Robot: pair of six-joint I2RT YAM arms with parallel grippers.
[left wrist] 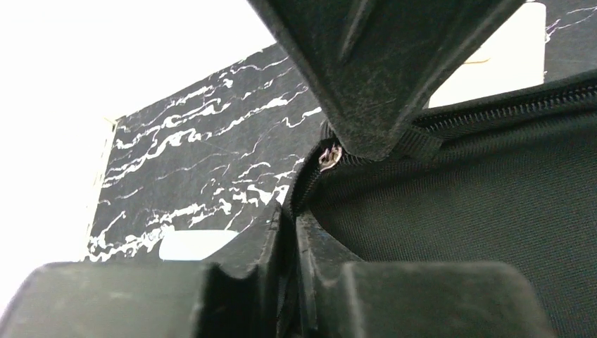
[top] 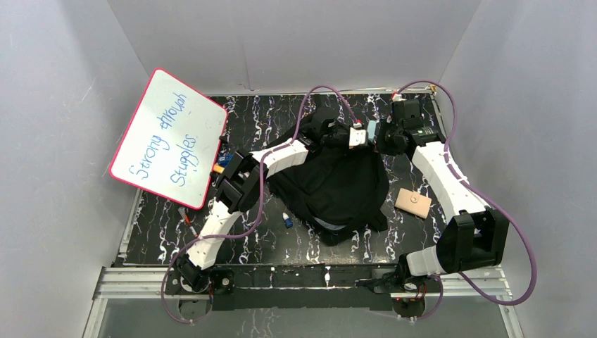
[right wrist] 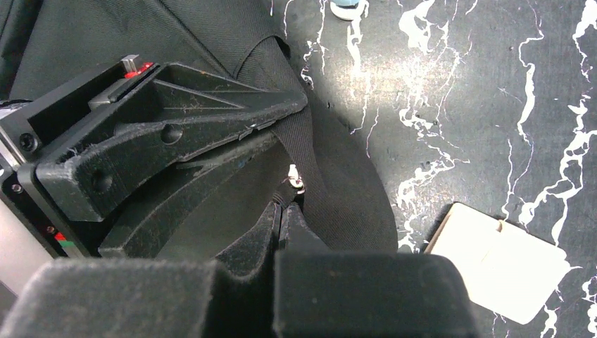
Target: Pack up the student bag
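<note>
The black bag (top: 331, 193) lies slumped in the middle of the table. My left gripper has its fingers on both sides of the bag's zippered rim at the far right corner; how firmly they press on it is unclear. Beside it, my right gripper is shut with the small dark tab by the metal zipper slider (right wrist: 296, 181) at its tips. In the left wrist view, a finger of the right gripper hides part of the zipper teeth (left wrist: 521, 107). The bag's interior is mostly hidden.
A beige wallet (top: 413, 203) lies right of the bag. Behind the grippers is a light blue item (top: 372, 129). A blue bottle (top: 287, 220) and a red pen (top: 187, 220) lie toward the front left. The whiteboard (top: 169, 141) covers the left side.
</note>
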